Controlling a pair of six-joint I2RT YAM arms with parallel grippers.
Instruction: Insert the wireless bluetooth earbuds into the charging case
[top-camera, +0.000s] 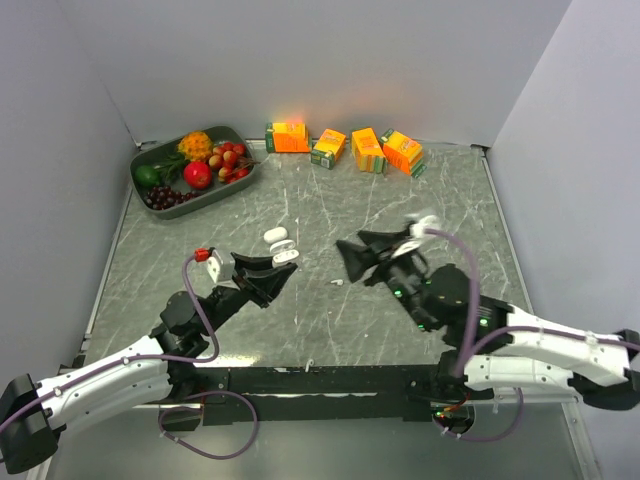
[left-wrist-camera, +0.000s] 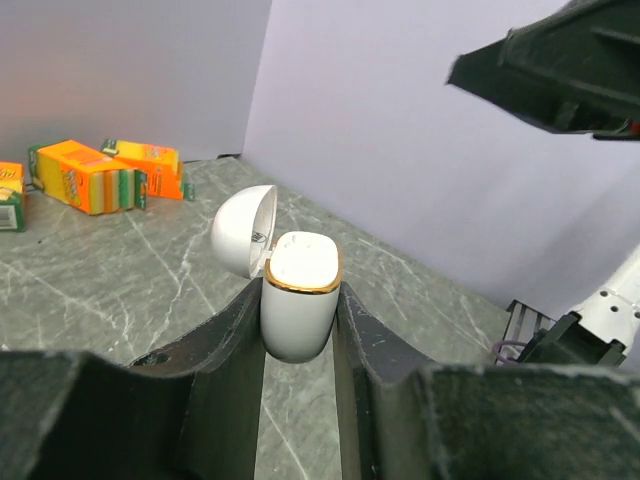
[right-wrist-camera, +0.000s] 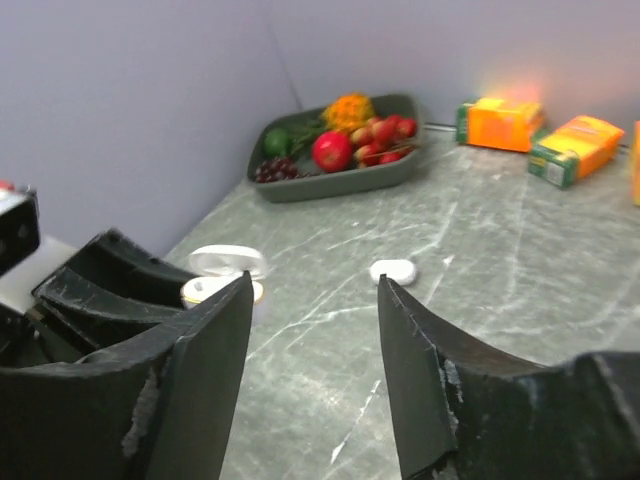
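Note:
The white charging case, gold-rimmed with its lid raised, is held upright in my left gripper (top-camera: 276, 272), which is shut on it; in the right wrist view it shows at the left (right-wrist-camera: 206, 290). Whether earbuds sit inside cannot be made out. My right gripper (top-camera: 357, 254), blurred in the top view, stands apart to the right of the case, open with nothing seen between its fingers. A small white oval object (top-camera: 275, 235) lies on the counter behind the case, and a tiny white piece (top-camera: 336, 282) lies to its right.
A grey tray (top-camera: 203, 203) of fruit and vegetables sits at the back left. Several orange cartons (top-camera: 368, 150) line the back wall. The marble counter (top-camera: 430, 190) is clear in the middle and right; walls bound it at back and sides.

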